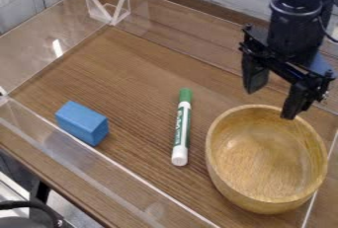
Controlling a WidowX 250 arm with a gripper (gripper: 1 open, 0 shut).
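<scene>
My gripper (274, 92) is at the upper right on a dark arm, open, with its fingers pointing down just behind the back rim of a yellow bowl (254, 165); no object shows between the fingers. A green and white marker (181, 126) lies lengthwise left of the bowl. A blue block (82, 124) sits at the lower left of the wooden table.
The wooden table (113, 64) is clear across its middle and upper left. A clear plastic piece (103, 3) stands at the top left edge. A dark object (38, 215) shows at the bottom left corner.
</scene>
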